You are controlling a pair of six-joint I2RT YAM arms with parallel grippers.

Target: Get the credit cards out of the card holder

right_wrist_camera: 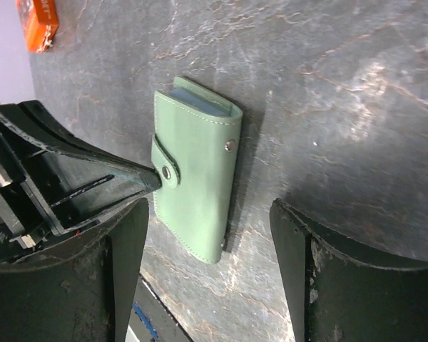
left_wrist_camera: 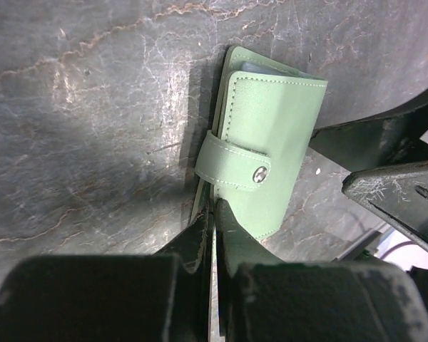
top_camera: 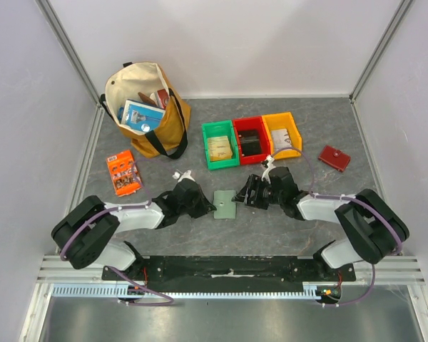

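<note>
A pale green card holder (top_camera: 225, 203) lies on the grey marble table between the grippers, its snap strap (left_wrist_camera: 232, 164) across it and a card edge showing inside. My left gripper is shut, its tips against the holder's edge below the strap, nothing visible between them. My right gripper stands open just right of the holder in the top view, with the holder between its fingertips in its wrist view, apparently not gripped.
Green (top_camera: 210, 130), red (top_camera: 247, 122) and yellow (top_camera: 278, 120) bins stand behind. A tan bag (top_camera: 167, 128), an orange package (top_camera: 118, 162) and a dark red wallet (top_camera: 334, 158) lie around, at the table sides.
</note>
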